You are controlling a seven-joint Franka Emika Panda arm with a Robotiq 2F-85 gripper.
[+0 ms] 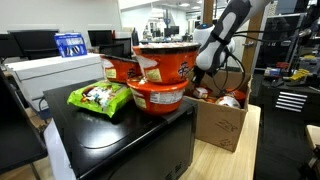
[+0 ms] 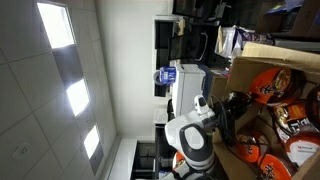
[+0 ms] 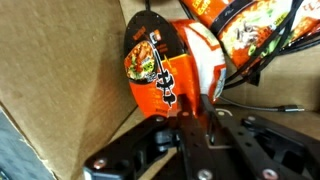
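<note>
In the wrist view, an orange-red noodle cup (image 3: 150, 75) with a dark band and a food picture lies tilted against a cardboard wall. My gripper is right over its lower side, with its fingertips close together at the packaging. How far apart the fingers stand, and whether they grip the cup, is hard to make out. In exterior view 1 the white arm (image 1: 212, 48) reaches down into the cardboard box (image 1: 215, 126); the box's wall and the packs hide the fingertips.
More red packs (image 2: 294, 125) fill the box, and a black cable (image 3: 262, 107) lies among them. On the black cabinet (image 1: 120, 135) stand stacked red pots (image 1: 158, 97) and a green snack bag (image 1: 100, 97). Bare floor lies to the right of the box.
</note>
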